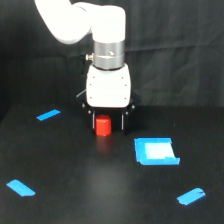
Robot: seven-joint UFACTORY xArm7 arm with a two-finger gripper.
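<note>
A small red block [103, 126] stands on the black table, directly below the white arm. My gripper [106, 121] is lowered around it, its dark fingers on either side of the block. Whether the fingers touch the block is hard to tell.
A blue tray [142, 154] with a white inside lies to the right. Blue tape strips lie at the left [48, 114], front left [20, 188] and front right [190, 197]. The table's front middle is clear, and a dark curtain hangs behind.
</note>
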